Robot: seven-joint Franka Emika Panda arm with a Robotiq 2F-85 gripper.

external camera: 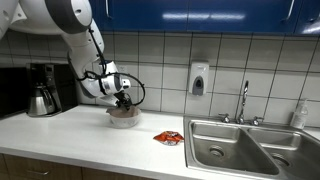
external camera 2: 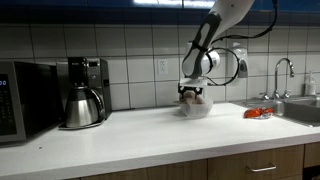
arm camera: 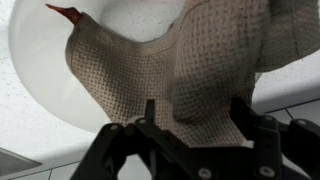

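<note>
A white bowl (external camera: 125, 122) stands on the counter near the back wall, with a brown waffle-textured cloth (external camera: 119, 111) in it. The wrist view shows the cloth (arm camera: 120, 75) bunched into a raised fold and draped over the rim of the bowl (arm camera: 40, 75). A reddish-brown pointed tip (arm camera: 69, 14) sticks up by the cloth's corner. My gripper is right over the cloth, its two fingers apart with the fold between them. Whether the pads touch the fabric cannot be made out.
A red packet (external camera: 168, 138) lies on the counter right of the bowl, before the double sink (external camera: 218, 150). At the far left stands a coffee maker (external camera 2: 85, 95); a microwave (external camera 2: 22, 100) is beside it. The front counter is clear.
</note>
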